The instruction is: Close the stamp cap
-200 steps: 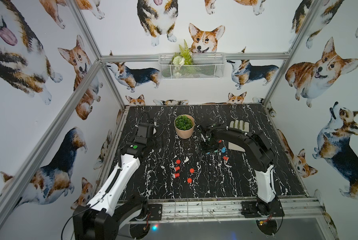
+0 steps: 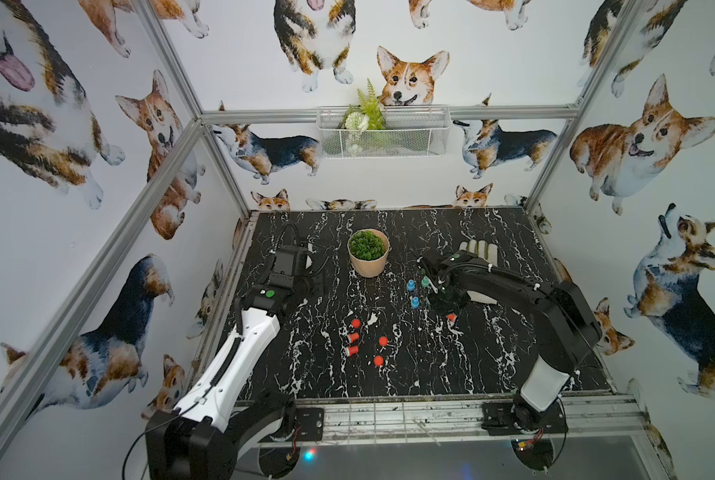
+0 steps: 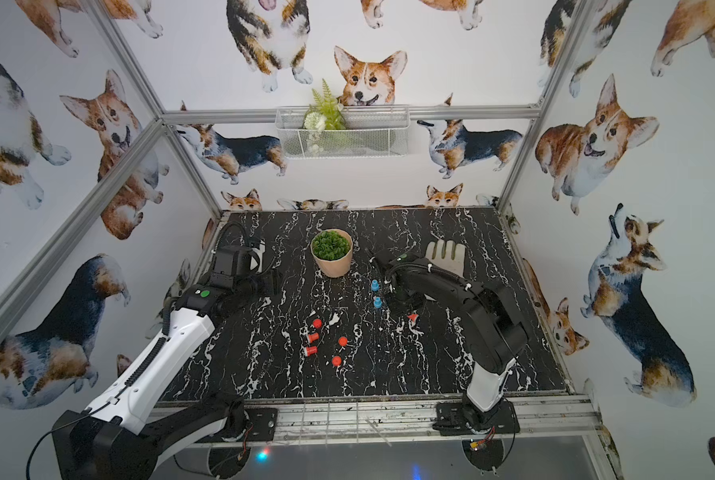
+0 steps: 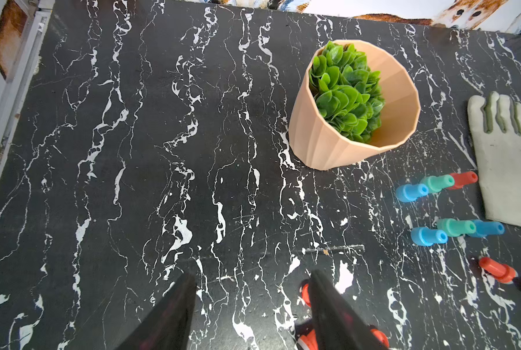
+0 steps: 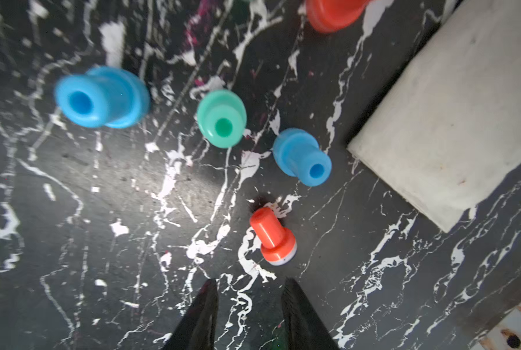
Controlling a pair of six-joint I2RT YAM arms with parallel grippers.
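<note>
In the right wrist view a red stamp (image 5: 273, 236) lies on its side on the black table, a little beyond the fingertips of my right gripper, which is open with nothing between its fingers. Past it stand a blue stamp (image 5: 301, 156), a green stamp (image 5: 221, 118) and a larger-looking blue stamp (image 5: 103, 96). Over the left half of the table hangs my left gripper, open and empty. Red stamps lie beneath it, and a loose red cap (image 2: 383, 341) and another red cap (image 2: 378, 361) sit nearer the front.
A plant pot (image 4: 312, 134) stands at the back middle. On the right a white glove (image 5: 452, 110) lies flat beside the stamps. Between the left arm and the pot the table (image 4: 126, 192) is bare.
My right arm has swung rightward, from over the left blue stamp to over the right-hand stamps and the lying red one. The left arm has stayed still.
</note>
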